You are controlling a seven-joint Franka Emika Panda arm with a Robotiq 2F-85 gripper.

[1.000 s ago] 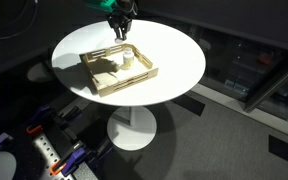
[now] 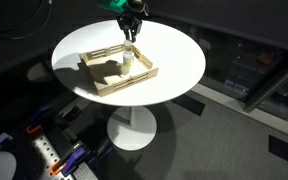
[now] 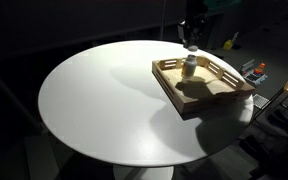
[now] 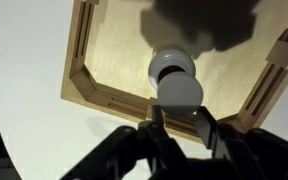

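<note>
A small jar (image 3: 189,68) stands upright inside the wooden tray (image 3: 199,105). From above, in the wrist view, the jar (image 4: 168,58) shows a pale rim around a dark mouth, partly covered by a round white lid (image 4: 180,92). The lid sits at the fingertips of my gripper, which appears shut on it. In exterior view 2 the lid (image 3: 192,47) hangs just above the jar, with a small gap between them. My gripper (image 2: 130,35) points down over the jar in exterior view 1.
The tray's slatted walls (image 2: 104,91) surround the jar, with bare tray floor beside it. The round white table (image 3: 104,100) is clear outside the tray. In the wrist view, a dark shadow falls across the tray floor.
My gripper has moved right and lower in exterior view 1, carrying the white lid from beyond the jar to just over it. Jar and tray have stayed put.
</note>
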